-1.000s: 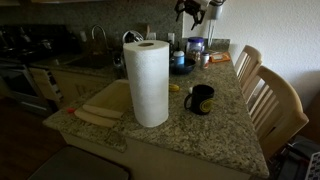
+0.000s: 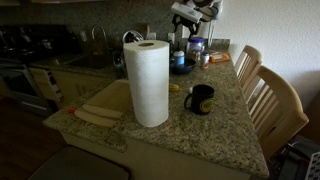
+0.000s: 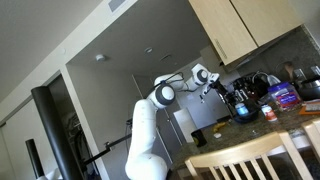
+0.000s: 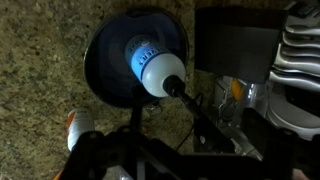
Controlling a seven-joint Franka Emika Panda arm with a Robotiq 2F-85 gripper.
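Observation:
A blue-and-white bottle [image 4: 152, 62] stands in a dark round bowl [image 4: 92, 70]. Both also show in exterior view 1, the bottle [image 2: 179, 58] rising out of the bowl [image 2: 184, 70] toward the counter's far end. My gripper is open above them, nothing held. In the wrist view one dark fingertip lies close to the bottle's top or overlaps it; contact cannot be judged. Exterior view 1 has the gripper [image 2: 182, 25] over the bowl, with clear height between it and the bottle.
Beside the bowl is a small white-and-orange container [image 4: 80, 127]. A black block with silver handles [image 4: 235, 42] borders it on the other side. Nearer the camera, a paper towel roll [image 2: 149, 85] and a black mug [image 2: 200, 99] stand on the counter. Chairs [image 2: 272, 105] line the right side.
My gripper has come down and slightly left in exterior view 1, nearer the bottle and bowl. The counter objects appear unmoved.

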